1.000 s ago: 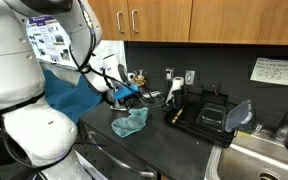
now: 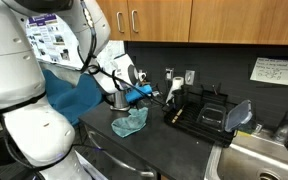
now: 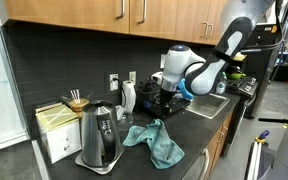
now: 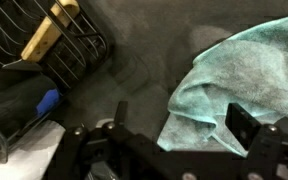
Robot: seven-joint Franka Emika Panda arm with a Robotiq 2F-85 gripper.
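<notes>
A crumpled teal cloth (image 2: 130, 122) lies on the dark counter; in exterior view 2 the cloth (image 3: 164, 147) drapes near the counter's front edge. From the wrist view, the cloth (image 4: 249, 85) fills the right side, flat with folds. My gripper is open, its two black fingers apart with nothing held between them. It hangs above the counter, with the cloth below and toward one side. In exterior view 1 the fingers are small and hard to make out against the dark backdrop.
A black wire dish rack (image 2: 206, 118) stands by the sink (image 2: 246, 160). A wooden handle (image 4: 50, 33) shows in the wrist view's rack. A grey kettle (image 3: 101, 135) and a white box with a yellowish top stand farther along. Bare counter (image 2: 184, 150) lies before the rack.
The arm's forearm and wrist have shifted to the right in exterior view 1, toward the rack. The cloth looks unmoved.
</notes>
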